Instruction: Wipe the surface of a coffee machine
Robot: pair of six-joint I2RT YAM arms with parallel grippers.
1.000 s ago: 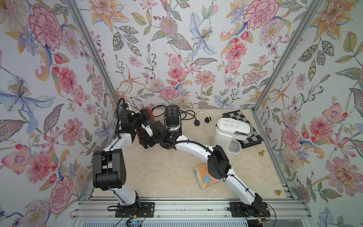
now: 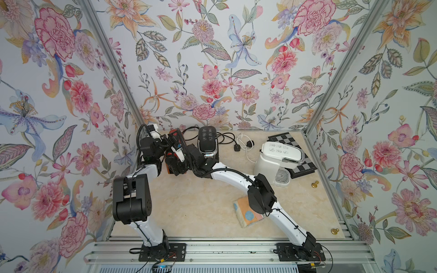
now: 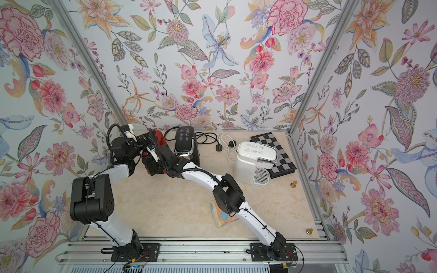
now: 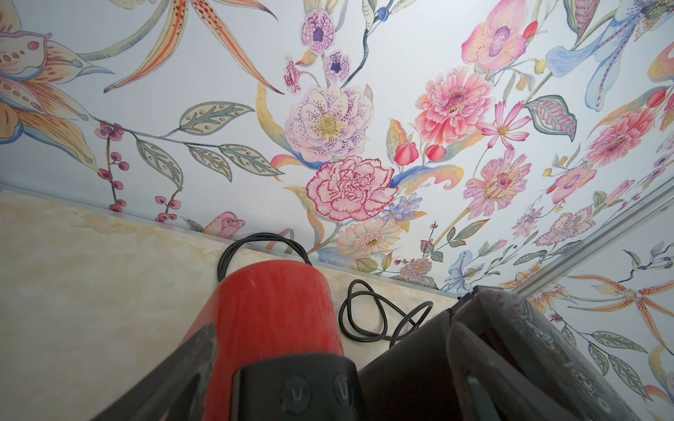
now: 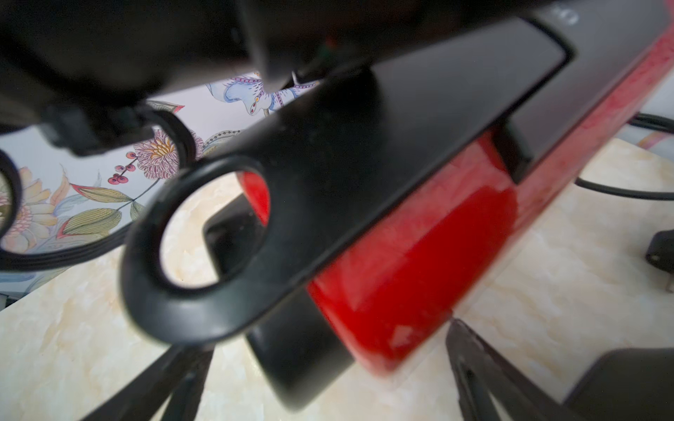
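Note:
A red and black coffee machine [image 2: 168, 164] stands at the back left, largely covered by both arms in the top views. My left gripper is open over its top; the machine's red body [image 4: 277, 301] and black buttoned end [image 4: 298, 386] show between the spread fingers. Low at the machine's front, my right gripper is open too, its fingers wide apart. In the right wrist view, the machine's glossy red side [image 5: 421, 259] and black ringed part [image 5: 309, 189] lie close ahead. A folded orange and blue cloth [image 2: 248, 212] rests on the table, clear of both grippers.
A black coffee machine [image 2: 208, 140] stands close right of the red one. A white machine [image 2: 268, 170] is at right, before a checkered board [image 2: 304, 169]. Cables and plugs [image 2: 237, 147] lie between them. The front-left table is clear.
My left arm has shifted slightly over the red machine, its forearm further back than a second ago. The right gripper has moved very little. The cloth has stayed put.

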